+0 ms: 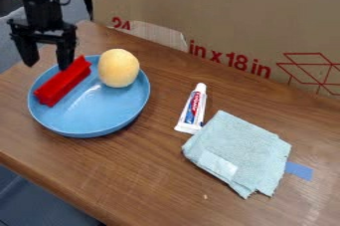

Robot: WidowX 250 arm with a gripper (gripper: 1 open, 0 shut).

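Observation:
My black gripper is at the upper left, open, above the table's left edge and just up and left of a blue plate. On the plate lie a red bar and a round pale-yellow object. Nothing shows between the fingers.
A white toothpaste tube lies right of the plate, with a folded light-blue cloth at the lower right and blue tape beside it. A cardboard box spans the back. The table's front middle is clear.

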